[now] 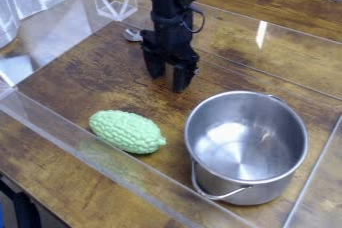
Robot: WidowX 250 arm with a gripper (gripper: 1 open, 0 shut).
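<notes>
My dark gripper (171, 72) reaches down from the top centre to the wooden surface (80, 92), its fingers low near the board; whether they are open or shut is hard to tell. Behind it to the left lies a small silver utensil (132, 35), largely hidden by the gripper. A pale green knobbly vegetable (127, 132) lies at the lower left. A large steel pot (245, 142) with a wire handle stands at the lower right.
Clear plastic walls border the work area at the left, front, back and right. Bare wood lies left of my gripper and to its upper right.
</notes>
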